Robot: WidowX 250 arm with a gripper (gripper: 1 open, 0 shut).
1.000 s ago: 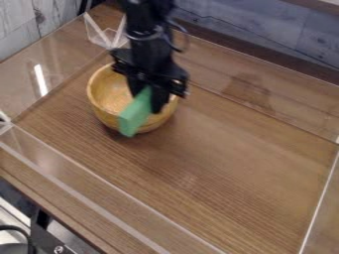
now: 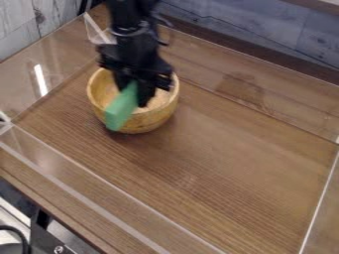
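Observation:
A round wooden bowl (image 2: 161,113) sits on the wooden table toward the upper left. A green object (image 2: 121,108) is held over its left part, tilted, with its lower end at the front-left rim. The black gripper (image 2: 134,77) reaches down from the top over the bowl, holding the green object. Its fingertips are blurred.
The bare wooden table (image 2: 225,184) is clear to the right and front. A grey-white wall (image 2: 34,30) borders the back left. Black cables (image 2: 14,236) lie beyond the table's lower-left edge.
The gripper and green object have moved a little left, and the green object sits slightly higher.

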